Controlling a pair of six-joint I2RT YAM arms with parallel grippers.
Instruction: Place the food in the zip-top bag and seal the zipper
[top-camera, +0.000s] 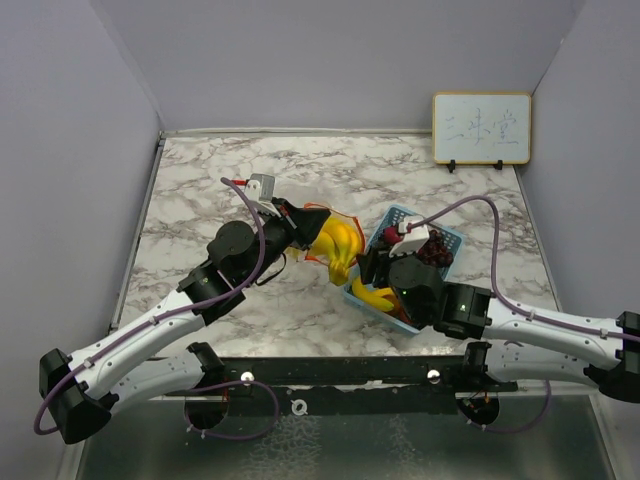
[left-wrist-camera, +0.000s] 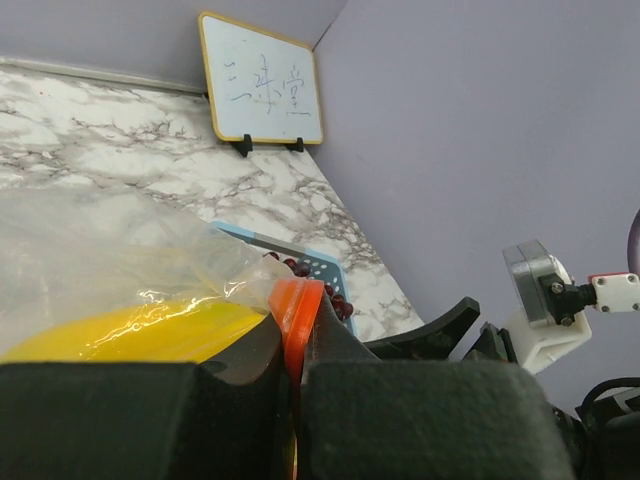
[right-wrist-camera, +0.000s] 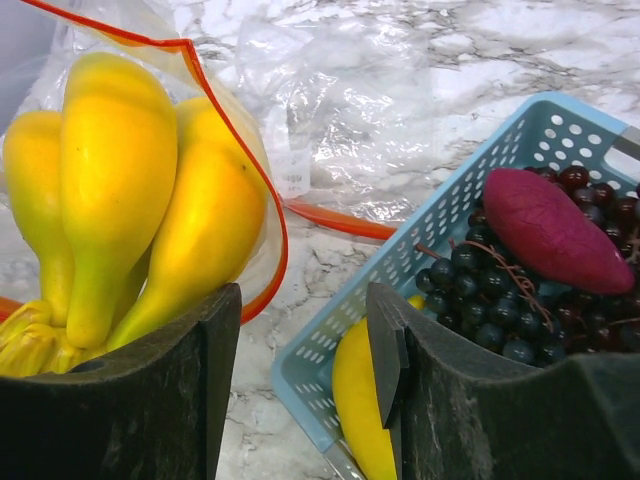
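Observation:
In the top view my left gripper (top-camera: 322, 216) is shut on the rim of the clear zip top bag; its orange-red edge (left-wrist-camera: 296, 305) is pinched between the fingers in the left wrist view. Yellow bananas (right-wrist-camera: 118, 180) lie inside the bag, stem ends toward its open mouth, which is outlined by the orange-red rim (right-wrist-camera: 262, 165). My right gripper stands open, nothing between its fingers, just right of the banana stems and over the near-left side of the blue basket (right-wrist-camera: 440, 195). How far the stems stick out past the rim is hard to tell.
The basket holds dark grapes (right-wrist-camera: 480, 310), a purple-red oblong item (right-wrist-camera: 555, 230) and another yellow fruit (right-wrist-camera: 360, 400). A whiteboard (top-camera: 482, 128) stands at the back right. The marble table is clear at the left and back.

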